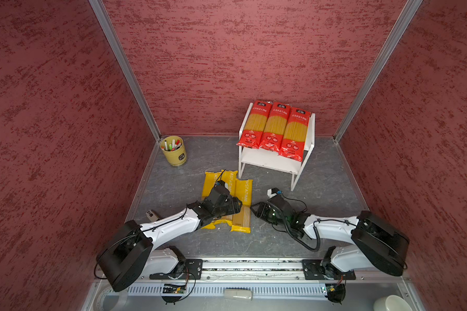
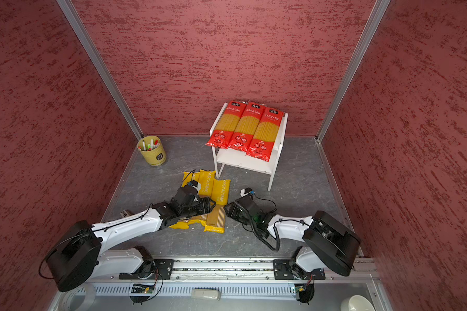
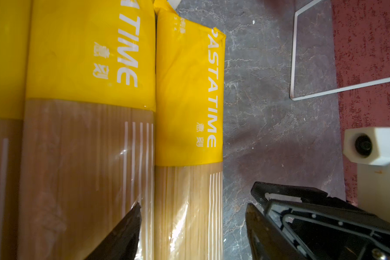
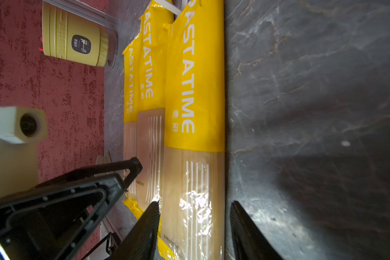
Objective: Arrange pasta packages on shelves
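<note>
Three yellow pasta packages lie side by side on the floor. My left gripper hangs low over the rightmost two, open, with the yellow package below its fingers. My right gripper is low at the right edge of the rightmost yellow package, its fingers apart on either side of that edge, holding nothing that shows. A white two-level shelf stands at the back right; three red pasta packages lie side by side on its top, and its lower level looks empty.
A yellow cup with markers stands at the back left. A small grey object lies at the left of the floor. The floor right of the yellow packages and around the shelf's legs is clear. Red walls enclose the space.
</note>
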